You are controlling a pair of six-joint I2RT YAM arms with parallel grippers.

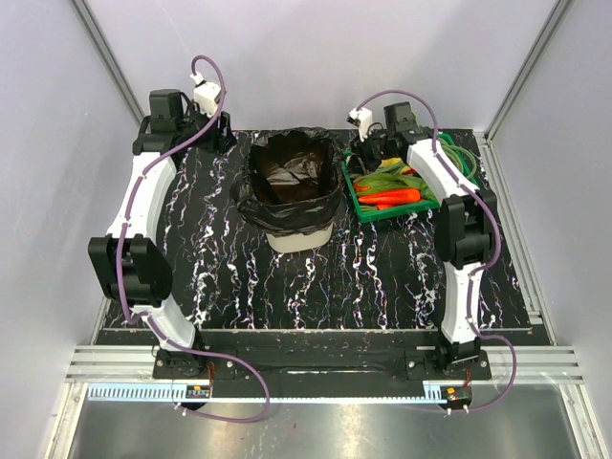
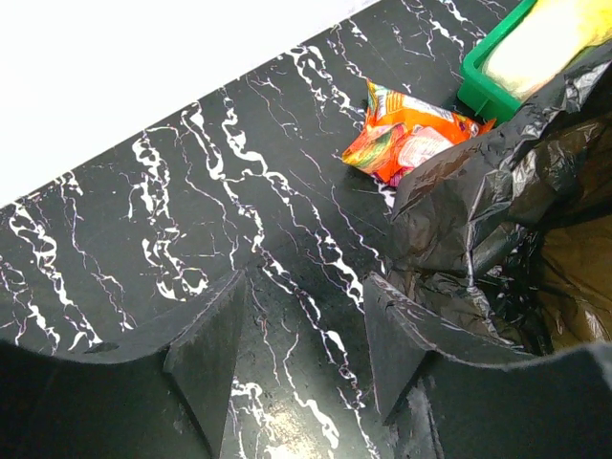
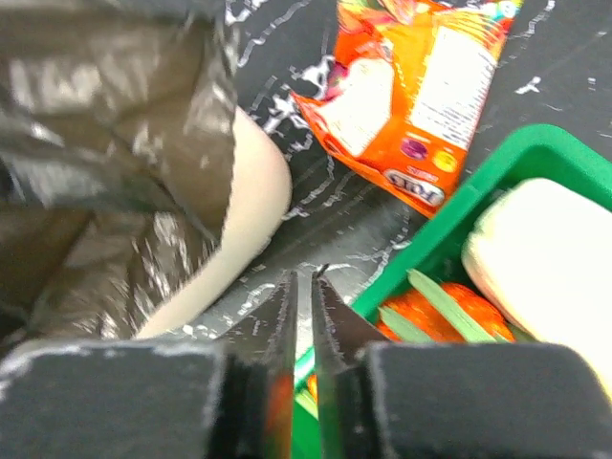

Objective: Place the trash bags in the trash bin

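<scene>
A trash bin [image 1: 301, 239] lined with a black bag [image 1: 287, 210] stands mid-table. An orange snack bag [image 2: 411, 139] lies behind it, seen in both wrist views [image 3: 411, 96]; the top view mostly hides it. My left gripper is open and empty above bare table, left of the bin. My right gripper has its fingertips close together, over the gap between bin and green basket; whether anything is between them is unclear.
The green basket [image 1: 387, 212] of vegetables, with carrots [image 1: 387, 196] and a pale cabbage [image 3: 535, 268], sits right of the bin. The table's front and left are clear.
</scene>
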